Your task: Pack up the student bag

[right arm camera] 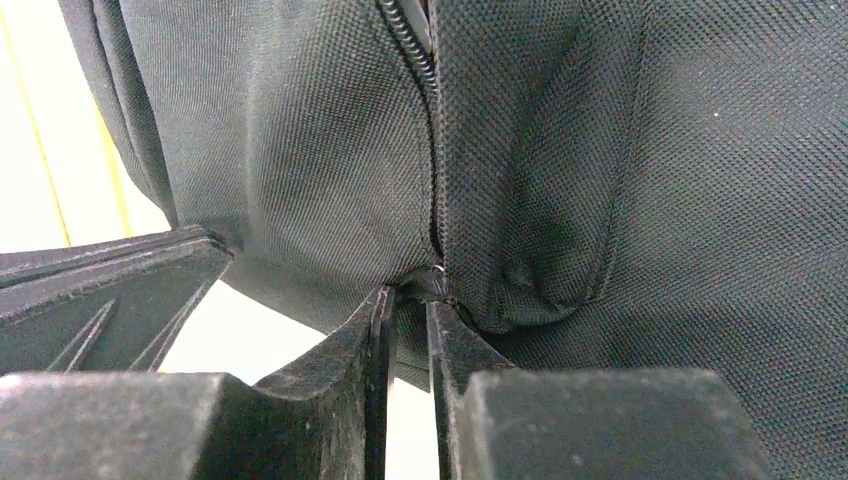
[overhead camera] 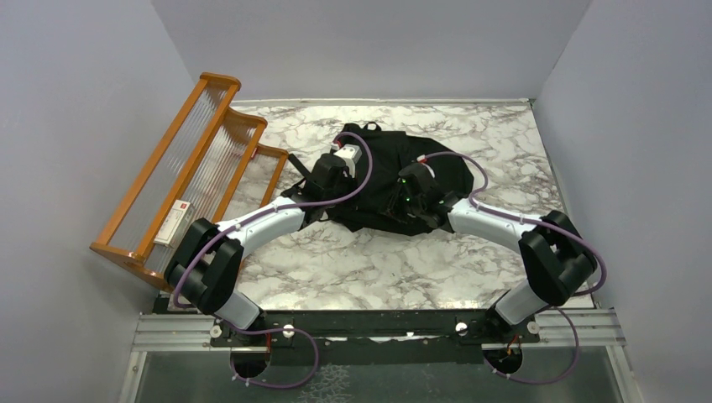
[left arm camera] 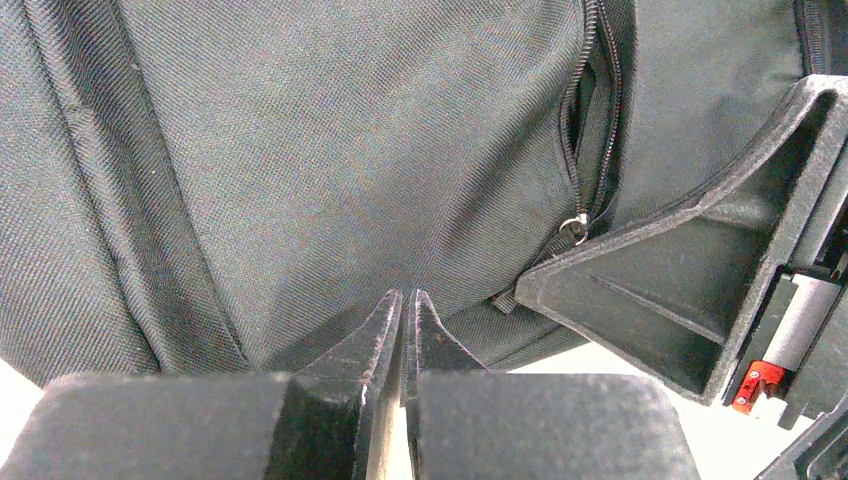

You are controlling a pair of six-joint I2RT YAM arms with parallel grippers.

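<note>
The dark grey fabric bag (overhead camera: pixel 382 168) lies flat at the table's middle. In the left wrist view a zipper (left arm camera: pixel 585 120) runs down it to a metal ring and pull tab (left arm camera: pixel 575 230). At the bag's left part, my left gripper is shut with nothing visible between its tips. My right gripper stands slightly open at the bag's near edge, with a narrow gap between its fingers. Just beyond those tips is the lower end of the zipper (right arm camera: pixel 420 60), partly hidden by a fold. A bit of metal (right arm camera: pixel 438 268) shows there.
A wooden rack (overhead camera: pixel 189 159) with clear ribbed panels stands at the left, with a white box (overhead camera: pixel 174 222) in it. Marble table (overhead camera: pixel 378 277) is clear in front of the bag and to its right. Both arms' grippers are close together over the bag.
</note>
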